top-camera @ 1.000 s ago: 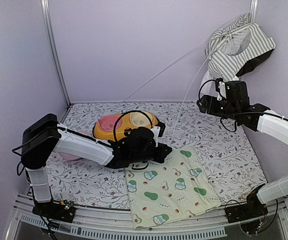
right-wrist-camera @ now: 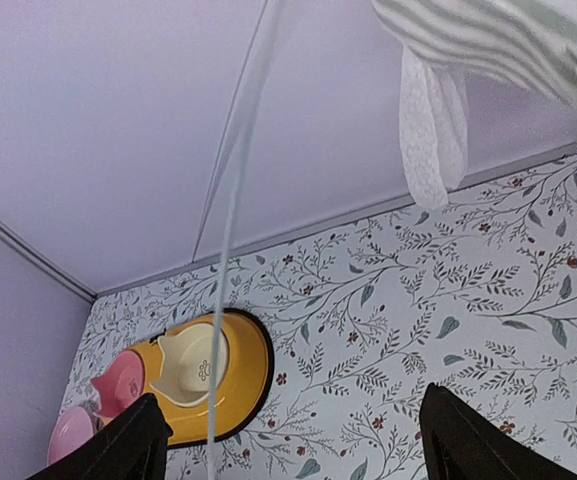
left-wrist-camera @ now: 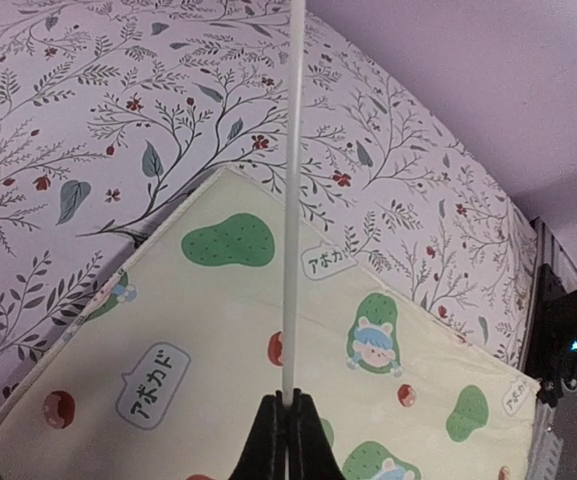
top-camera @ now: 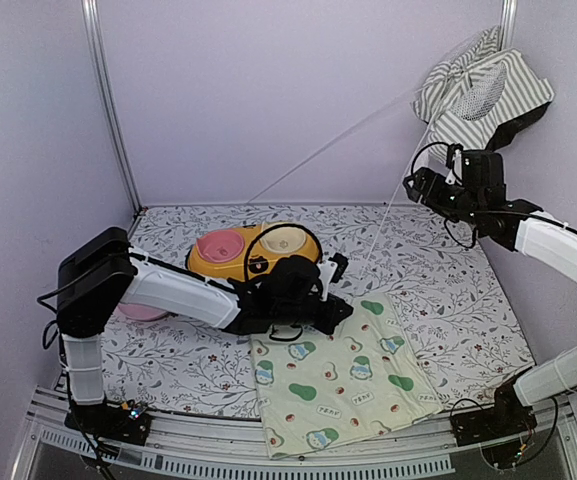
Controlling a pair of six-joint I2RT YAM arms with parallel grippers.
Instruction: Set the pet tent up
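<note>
A striped fabric tent bundle (top-camera: 480, 95) with a mesh window hangs in the upper right corner, thin pale poles reaching down from it. My left gripper, low over the cream printed mat (top-camera: 338, 380), is shut on the end of an upright white pole (left-wrist-camera: 292, 200). My right gripper (top-camera: 426, 190) is open, just below the bundle; in the right wrist view a pale pole (right-wrist-camera: 230, 220) passes in front of it and striped cloth (right-wrist-camera: 488, 40) hangs above, with nothing visibly held.
A yellow double feeder (top-camera: 218, 262) with pink and cream bowls stands behind the left arm, a pink dish (top-camera: 140, 310) at left. The patterned floor (top-camera: 468, 300) is clear at right. Walls bound both sides and the back.
My right gripper has moved up toward the striped bundle over the last second. The left gripper has shifted slightly to the right with the pole.
</note>
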